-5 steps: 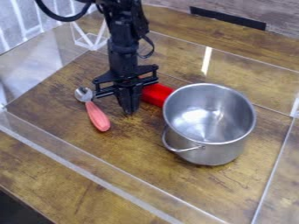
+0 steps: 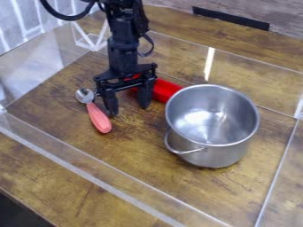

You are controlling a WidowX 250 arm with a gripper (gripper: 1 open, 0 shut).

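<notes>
The black gripper (image 2: 126, 99) stands low over the wooden table, its fingers spread open. A red cylindrical object (image 2: 164, 90) lies just behind it, partly hidden by the gripper. A pink-handled utensil (image 2: 98, 117) with a metal head lies to the gripper's left. A large steel pot (image 2: 213, 124) stands to the right of the gripper, with a wire handle on its near side. Whether anything touches the fingertips is hard to tell.
The wooden table (image 2: 83, 177) is clear in front and at the back right. Pale lines or edges run along its left and right sides.
The gripper has opened, and its fingers show more clearly spread. The pot and pink utensil look unmoved, but the red object has shifted slightly toward the back.
</notes>
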